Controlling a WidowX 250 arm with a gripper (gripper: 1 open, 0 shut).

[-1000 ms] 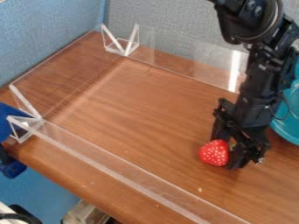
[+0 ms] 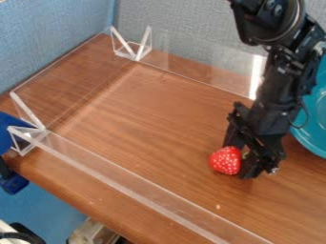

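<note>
A red strawberry with white specks (image 2: 226, 160) is low over the wooden table at the right of the camera view, held in my black gripper (image 2: 245, 158), which is shut on it. The far finger is partly hidden behind the arm and berry. Whether the berry touches the wood is unclear.
A turquoise bowl (image 2: 310, 131) stands at the right edge behind the arm. Clear plastic walls with white corner brackets (image 2: 29, 135) border the wooden table (image 2: 133, 124). Blue objects lie off the left edge. The middle of the table is clear.
The gripper and strawberry have moved slightly toward the back of the table and a little left over the last second.
</note>
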